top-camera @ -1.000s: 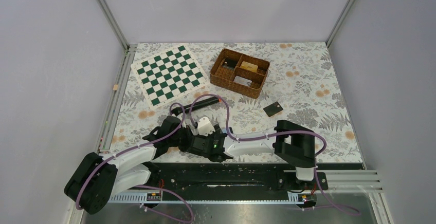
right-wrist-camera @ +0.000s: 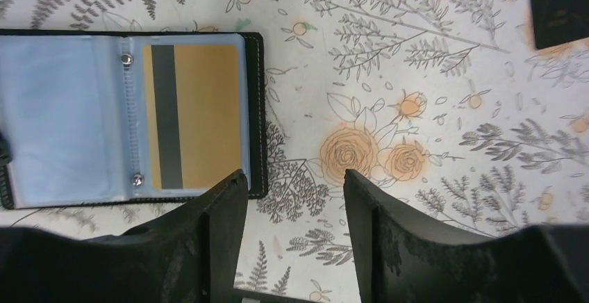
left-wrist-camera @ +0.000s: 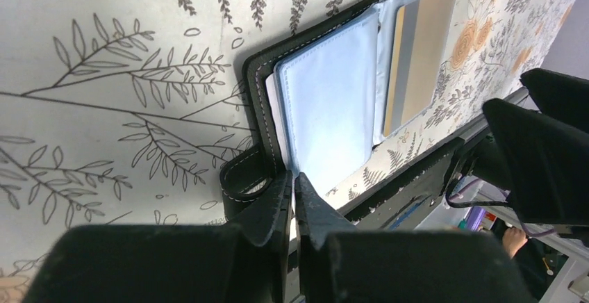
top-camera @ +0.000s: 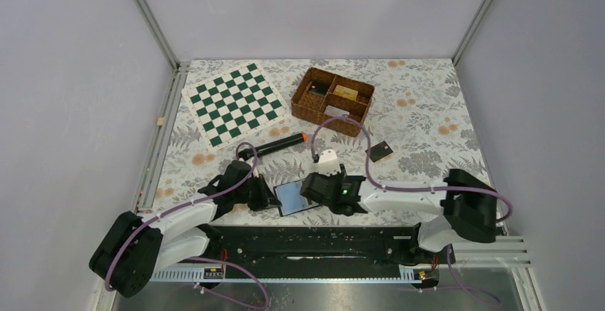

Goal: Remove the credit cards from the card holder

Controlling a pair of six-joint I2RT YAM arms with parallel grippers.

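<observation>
The card holder [top-camera: 291, 198] lies spread out on the table, black outside with pale blue sleeves, as the left wrist view shows. A gold card with a grey stripe [right-wrist-camera: 201, 115] sits in its right-hand sleeve; no card shows on the front of the left sleeve [left-wrist-camera: 333, 101]. My left gripper is shut on the card holder's edge, near its loose strap [left-wrist-camera: 239, 185]. To the right of the holder, my right gripper is partly open above the table, nothing between its fingers.
A black card [top-camera: 379, 152] lies alone on the table. Behind stands a wicker basket [top-camera: 305, 117] with several compartments, some holding cards. A checkered board [top-camera: 235, 104] and a black tube [top-camera: 278, 146] occupy the left side. Free table extends to the right.
My right arm has moved rightward, away from the left gripper, and the card holder has come into view from above. My left arm stays nearly still.
</observation>
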